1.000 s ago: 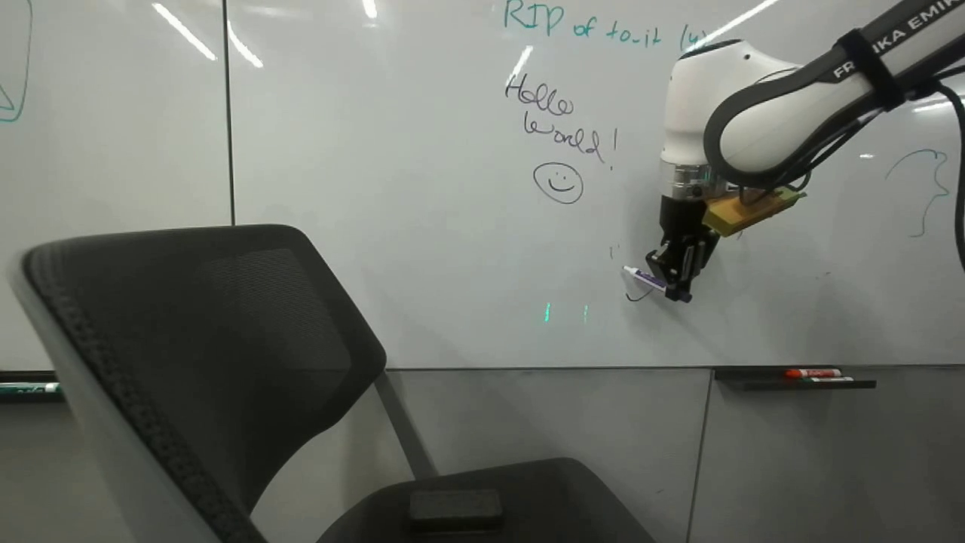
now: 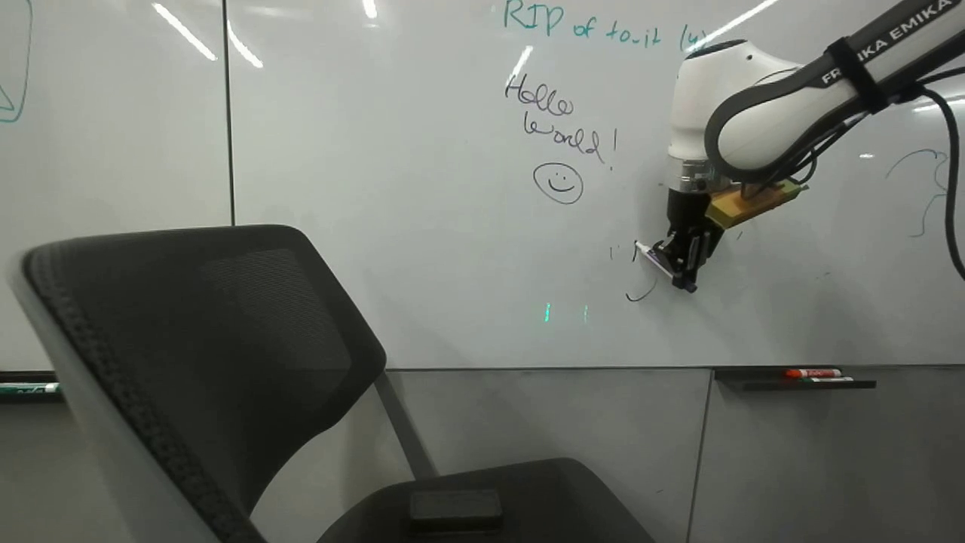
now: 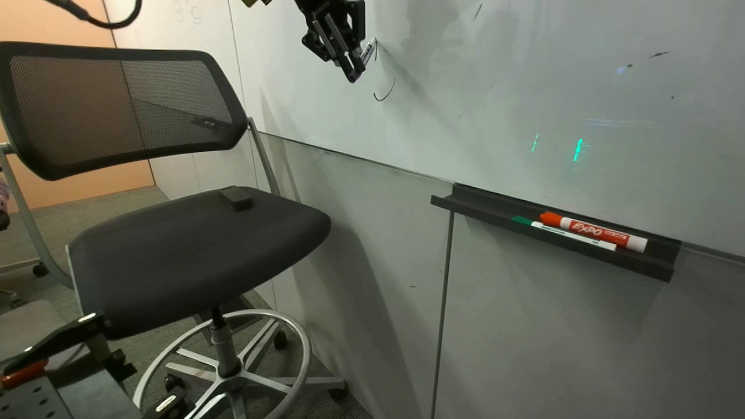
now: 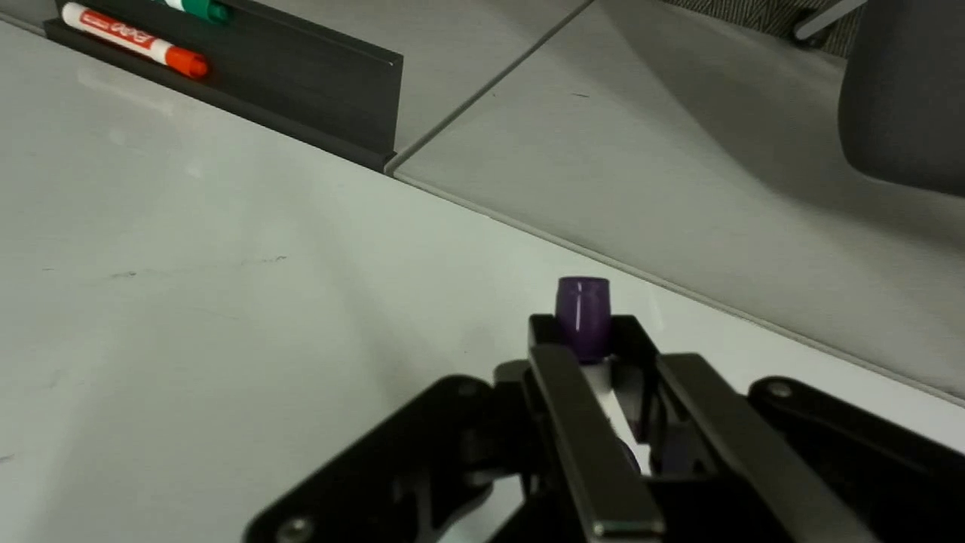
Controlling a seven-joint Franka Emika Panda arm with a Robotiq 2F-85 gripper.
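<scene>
My gripper (image 2: 680, 268) is shut on a white and purple marker (image 2: 653, 259) close to the whiteboard (image 2: 407, 271). The marker's tip points up and left, at a short dark stroke on the board; whether it touches cannot be told for sure. In the wrist view its purple end (image 4: 583, 317) sticks out past my fingertips. A curved dark stroke (image 2: 642, 294) lies just below the marker, and a faint short stroke (image 2: 611, 253) stands left of it. The second exterior view shows the gripper (image 3: 353, 64) at the top, with the marker's tip near the board.
A black tray (image 3: 482, 202) below the board holds a red marker (image 3: 593, 230) and a green-capped one (image 3: 574, 236). A dark office chair (image 2: 190, 335) stands in front. "Hello World!" and a smiley (image 2: 558, 184) are written left of the arm. Board space between is clear.
My gripper has moved up and slightly right with the marker, whose tip now points more upward. A short dark stroke shows at the tip, and more of the curved stroke below is uncovered.
</scene>
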